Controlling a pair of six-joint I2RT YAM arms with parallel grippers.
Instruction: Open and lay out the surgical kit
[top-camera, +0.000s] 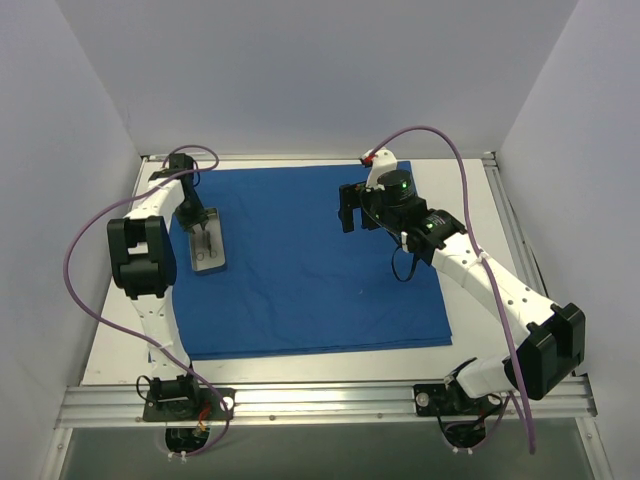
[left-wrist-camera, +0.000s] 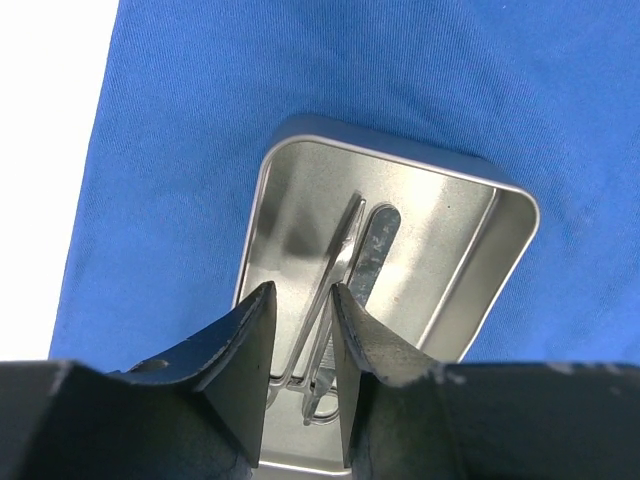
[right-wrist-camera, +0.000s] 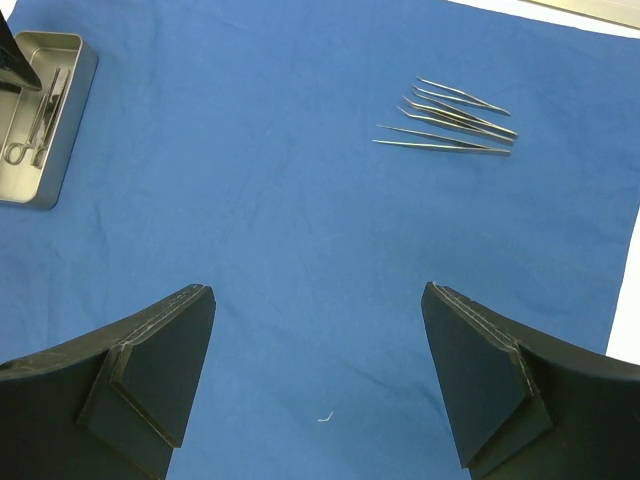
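The steel instrument tray lies at the left of the blue cloth, holding scissors and a flat-handled instrument. My left gripper hangs over the tray, fingers part open, nothing seen held between them. My right gripper stands open above the right of the cloth, empty. In the right wrist view several tweezers lie grouped side by side on the cloth, pointing left.
The middle and front of the cloth are clear. A white table strip borders the cloth, with grey walls around it.
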